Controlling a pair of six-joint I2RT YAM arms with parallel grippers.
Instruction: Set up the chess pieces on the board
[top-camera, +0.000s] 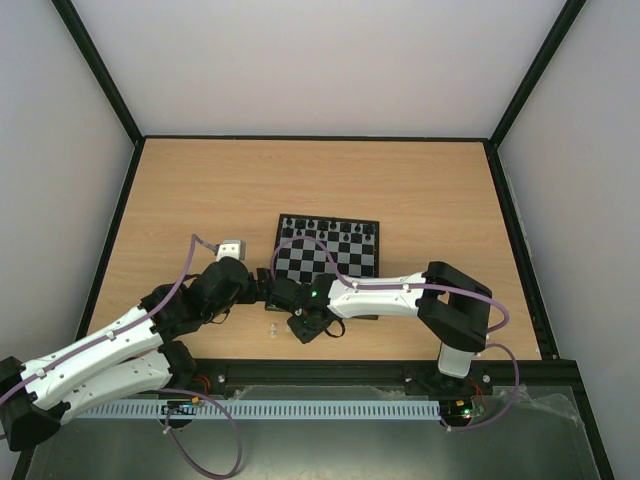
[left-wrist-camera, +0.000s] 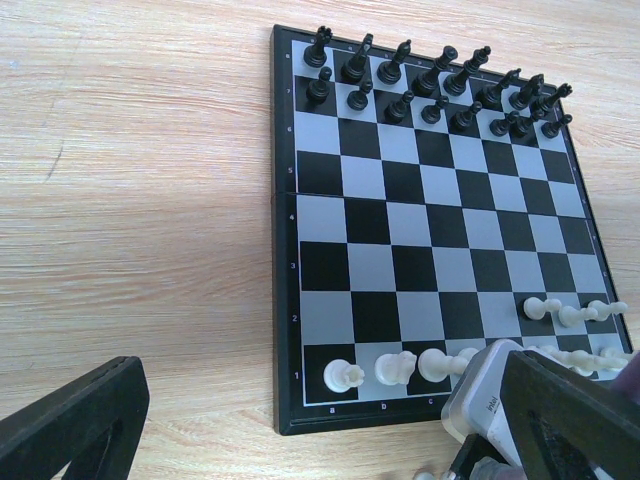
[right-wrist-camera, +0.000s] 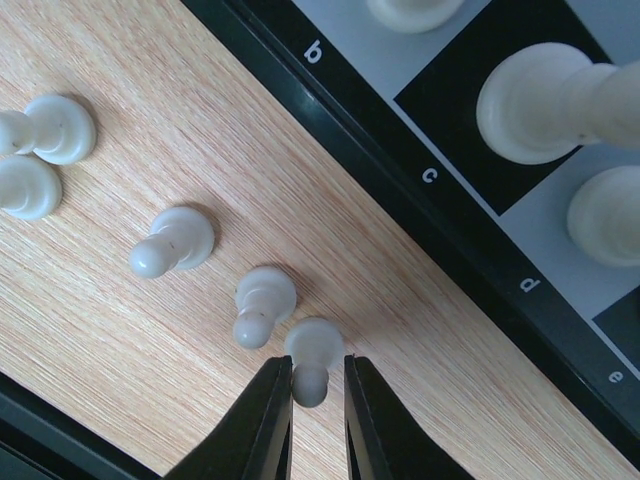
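Observation:
My right gripper is down at the loose white pawns in front of the board. Its fingers stand close together with the head of one white pawn (right-wrist-camera: 310, 385) between them. The left finger seems to touch that head, while a thin gap shows on the right, so a firm hold cannot be told. Two more upright pawns, one close by (right-wrist-camera: 265, 300) and another farther left (right-wrist-camera: 172, 242), stand beside it. Wide open and empty, my left gripper hovers over the near left of the chessboard (left-wrist-camera: 285, 300). Black pieces (left-wrist-camera: 395, 70) fill the two far rows.
White pieces (left-wrist-camera: 395, 367) stand along the near row, and a few white pawns (left-wrist-camera: 570, 315) are on the second row at right. Two pawns (right-wrist-camera: 62, 130) lie farther left off the board. The right arm (top-camera: 375, 298) crosses the near board edge. Wood at far left is clear.

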